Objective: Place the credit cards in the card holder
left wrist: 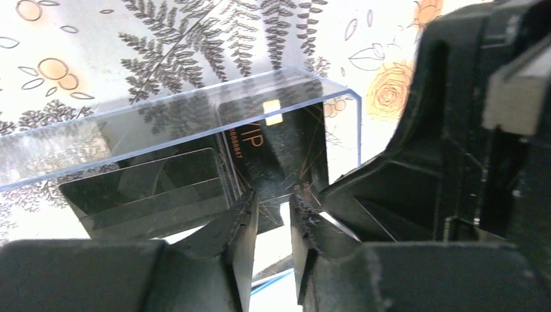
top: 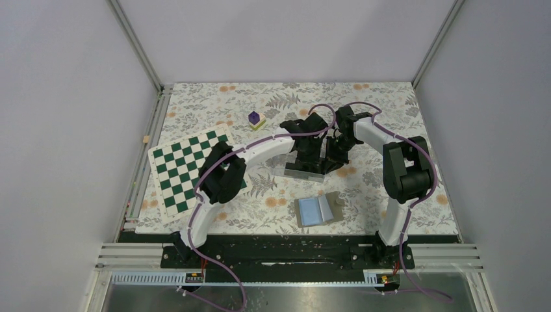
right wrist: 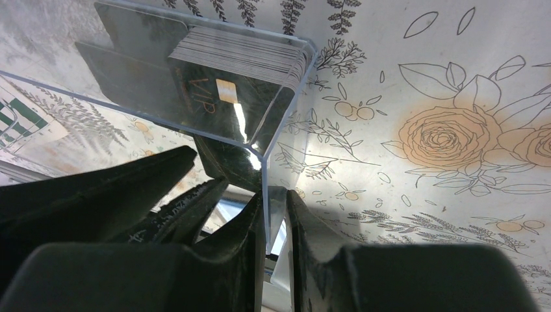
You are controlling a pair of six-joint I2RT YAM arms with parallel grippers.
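Note:
Black credit cards [left wrist: 276,149] lie in a clear box [top: 304,174] at mid-table, stacked at its right end with a gold chip on the front one. Over this stack is my left gripper, its fingers a little apart and no card visible between them. My right gripper is shut on the box's clear end wall [right wrist: 265,188]. Towards the front of the table the card holder [top: 316,211] lies spread open, with pale blue and white leaves and grey-brown covers.
At the left lies a green-and-white checkered board [top: 188,172], partly under the left arm. A purple block on a yellow-white piece [top: 256,120] sits behind the box. Both grippers are close together at the box; the table right of the card holder is clear.

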